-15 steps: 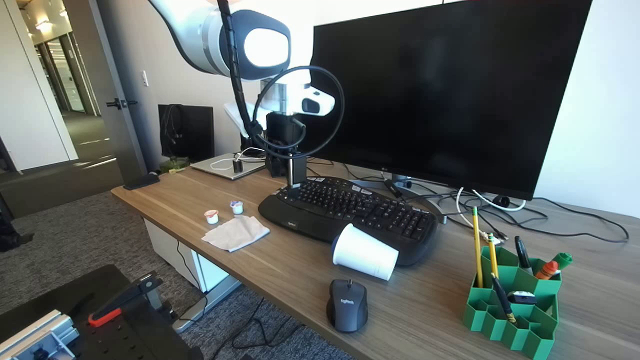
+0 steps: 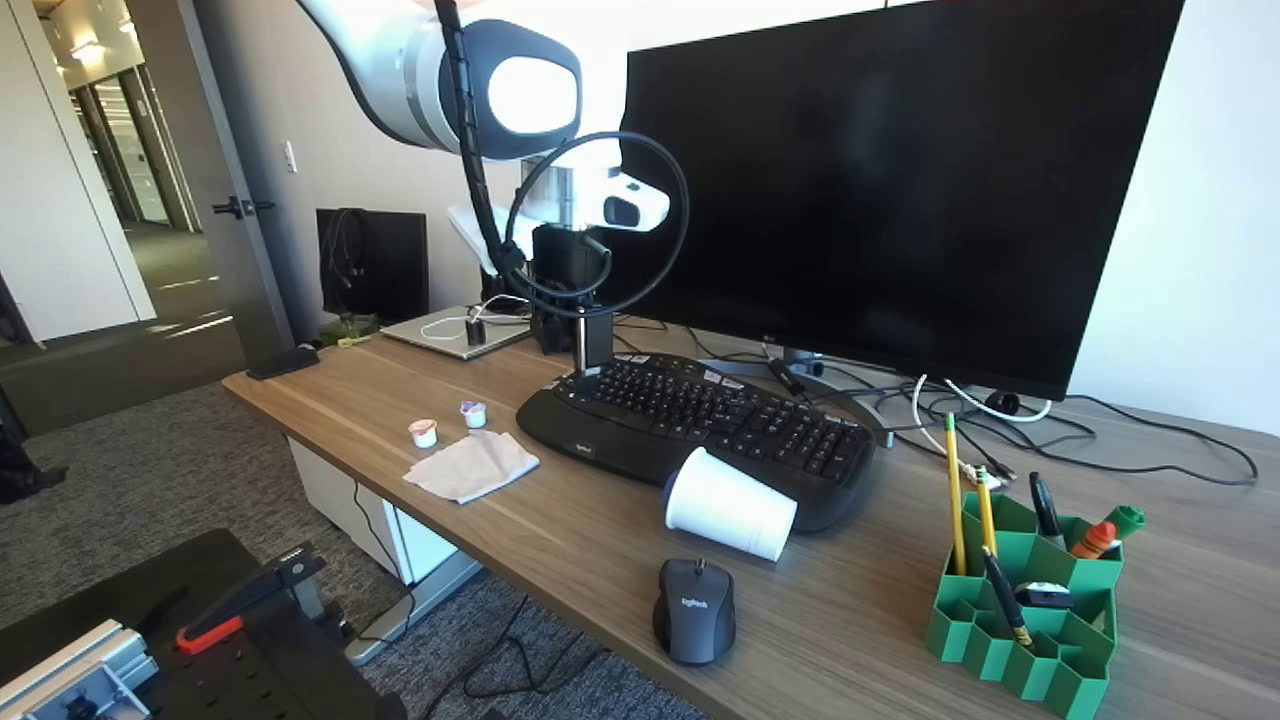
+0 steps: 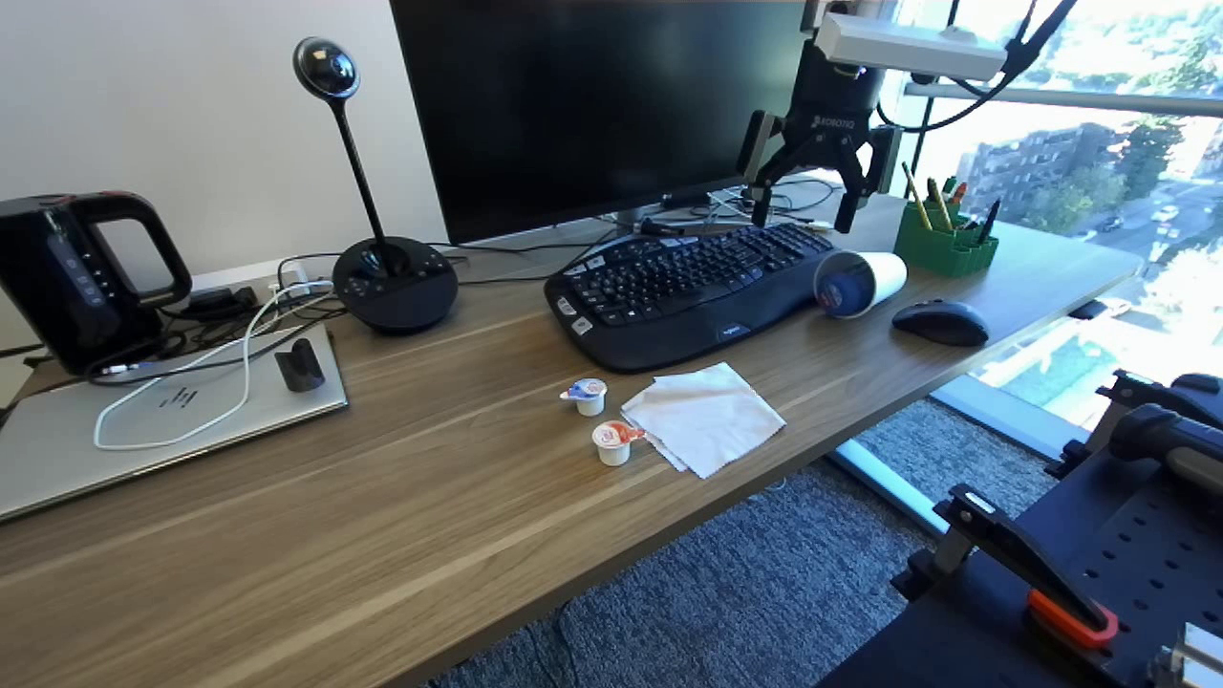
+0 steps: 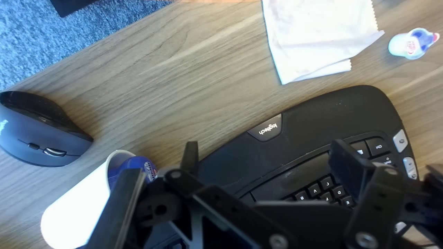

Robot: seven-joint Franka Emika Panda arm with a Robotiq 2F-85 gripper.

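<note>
My gripper [image 3: 804,220] hangs open over the keyboard [image 3: 676,292], with nothing between its fingers. From the wrist view, the two fingertips [image 4: 191,154] stand wide apart above the black keys. A white cup [image 2: 727,504] lies on its side against the keyboard's front edge. Something blue [image 3: 845,293] shows inside the cup's mouth. The dark mouse [image 2: 695,611] sits near the desk's front edge. Further along lies a folded pale cloth [image 3: 704,419], and beside it are two small creamer cups, one with a blue-marked lid [image 3: 590,397] and one with a red-marked lid [image 3: 613,443].
A green pen holder [image 2: 1026,600] with pencils and pens stands at one end of the desk. Behind the keyboard rises a large monitor [image 2: 888,192], with loose cables below it. A webcam stand [image 3: 393,283], laptop [image 3: 172,413] and kettle [image 3: 86,281] occupy the other end.
</note>
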